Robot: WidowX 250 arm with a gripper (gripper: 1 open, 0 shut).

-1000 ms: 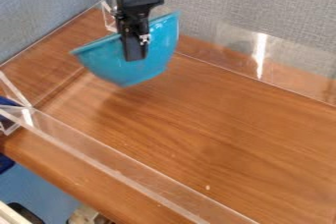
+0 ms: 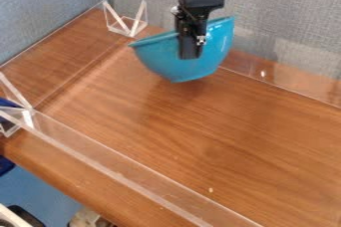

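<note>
A light-blue bowl point(image 2: 180, 62) hangs tilted over the back of the wooden surface point(image 2: 200, 141). My gripper point(image 2: 190, 42) reaches down from the top centre and is shut on the bowl's rim. The lower edge of the bowl is above or near the wood; I cannot tell whether it touches.
Clear plastic walls edge the surface, with a white bracket point(image 2: 127, 22) at the back left corner. A dark blue item shows at the left edge. The middle and right of the wood are clear.
My gripper has carried the bowl to the right along the back of the surface over the last second.
</note>
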